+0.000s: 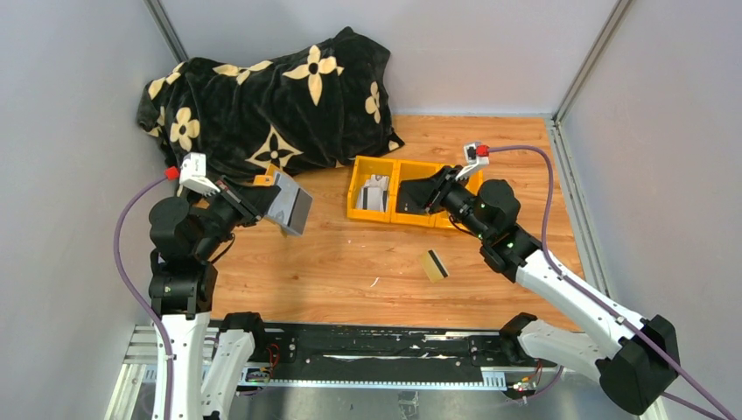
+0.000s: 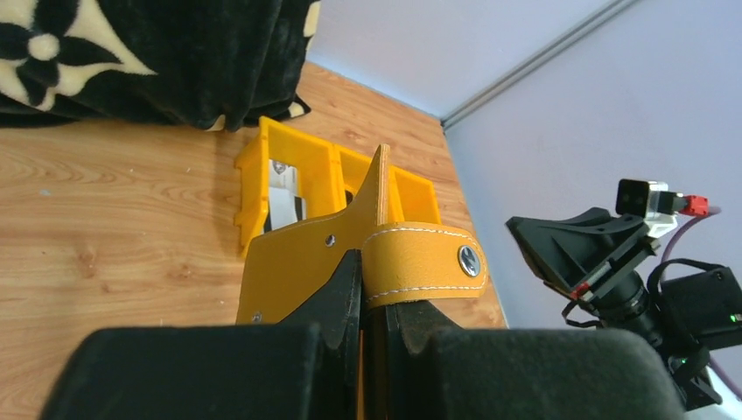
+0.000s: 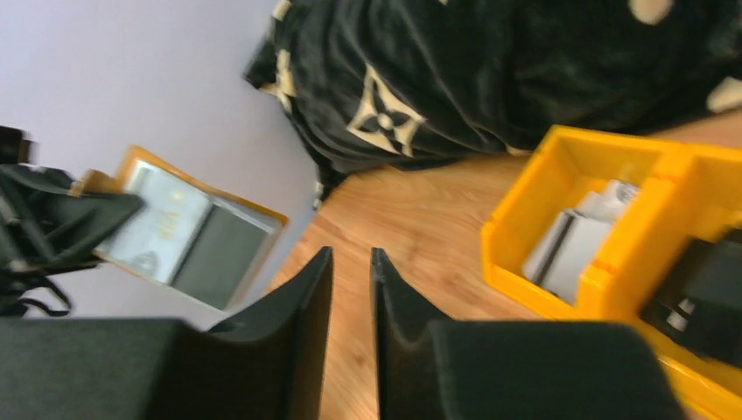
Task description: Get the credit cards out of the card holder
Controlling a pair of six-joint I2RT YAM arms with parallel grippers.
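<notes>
My left gripper (image 1: 268, 198) is shut on the yellow card holder (image 2: 306, 262), which has cards in clear sleeves, grey-silver in the top view, held up over the table's left side. My right gripper hangs raised above the yellow bins, its fingers slightly apart with nothing seen between them. A gold card with a dark stripe (image 1: 434, 267) lies on the bare table in front of the bins.
Three yellow bins (image 1: 371, 163) stand at the back centre, the left one with white items (image 1: 374, 194). A black patterned blanket (image 1: 236, 105) fills the back left. The front middle table (image 1: 324, 271) is mostly clear.
</notes>
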